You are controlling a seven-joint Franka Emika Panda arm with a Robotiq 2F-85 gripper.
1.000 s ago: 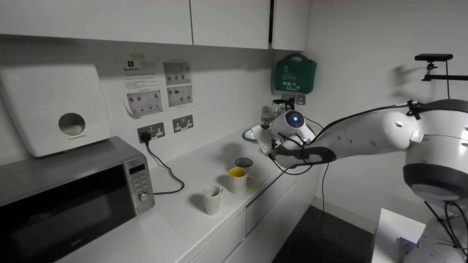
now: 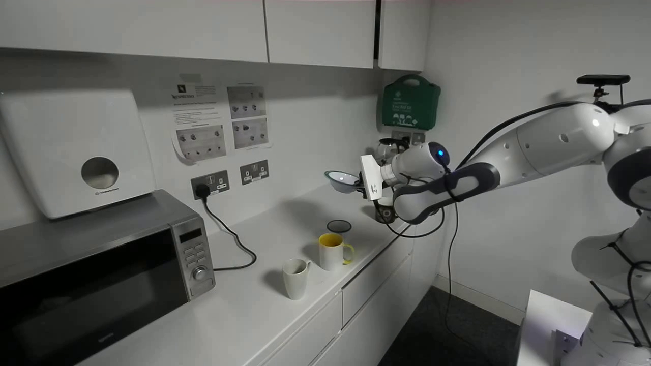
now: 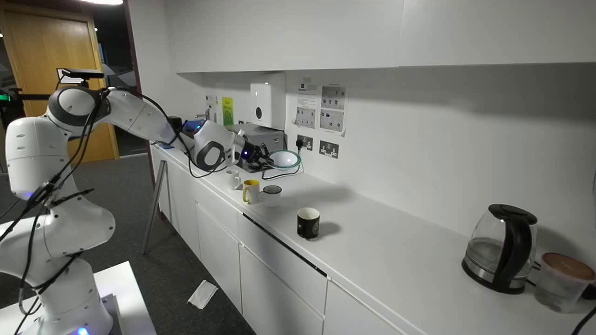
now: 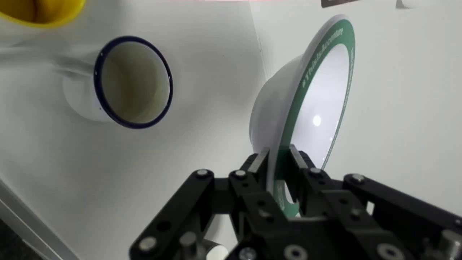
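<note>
A white bowl with a green rim [image 4: 264,108] is pinched at its edge by my gripper, one finger on each side of the rim. In exterior view 1 the bowl [image 2: 343,181] hangs in the air above the counter, close to the back wall. Exterior view 2 has the bowl [image 3: 285,160] held out past the gripper [image 3: 267,158], its inside facing partly up. Left of it in the wrist view stands a white enamel mug with a dark blue rim [image 4: 82,97], apart from the bowl.
A white mug with yellow inside [image 3: 251,191], a plain white mug [image 2: 296,279] and a black mug [image 3: 308,223] stand along the counter. A glass kettle [image 3: 498,248] is at the far end, a microwave [image 2: 91,268] at the other. Clear counter lies between black mug and kettle.
The bowl and gripper have risen from lower over the counter and shifted slightly left in exterior view 1. More of the bowl shows now, and the arm's elbow is higher.
</note>
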